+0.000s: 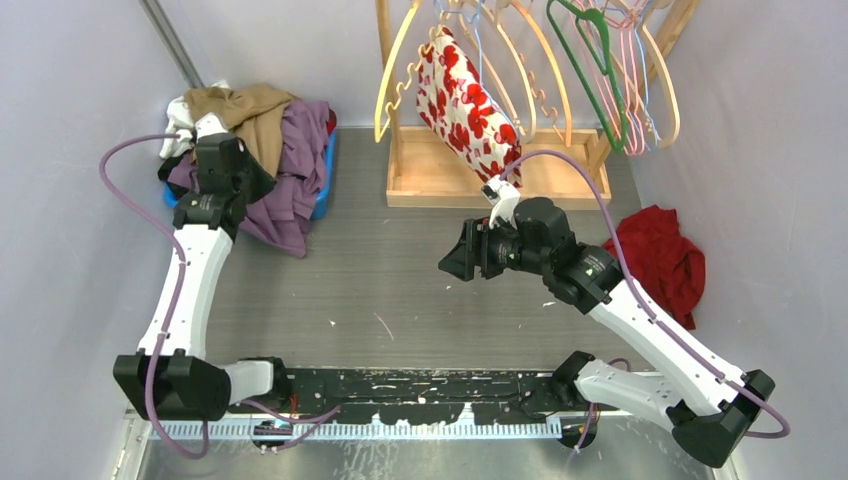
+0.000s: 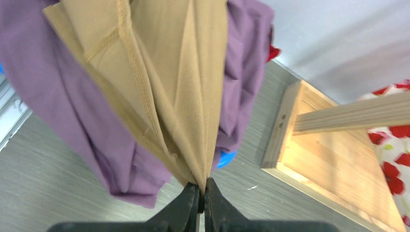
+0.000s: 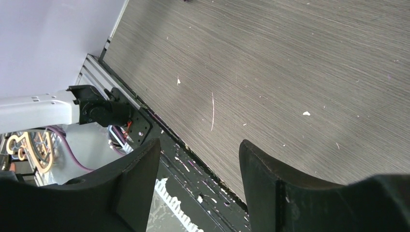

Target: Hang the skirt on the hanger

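Note:
Tan cloth (image 2: pixel 174 72) rises in folds from my left gripper, which is shut on its lower end. From above, the same tan cloth (image 1: pixel 250 115) lies over the pile in the basket, and the left arm covers part of it. Which garment is the skirt I cannot tell. My right gripper stands part open over the bare floor, nothing between its fingers. Several hangers, including a wooden hanger (image 1: pixel 400 60) and a green hanger (image 1: pixel 605 80), hang at the back; a white cloth with red flowers (image 1: pixel 465 110) is among them.
Purple cloth (image 1: pixel 295 150) spills over the edge of a blue basket (image 1: pixel 322 195). The wooden rack's base (image 1: pixel 430 175) stands at the back middle. Red cloth (image 1: pixel 655 260) lies on the floor at right. The middle floor (image 1: pixel 350 290) is clear.

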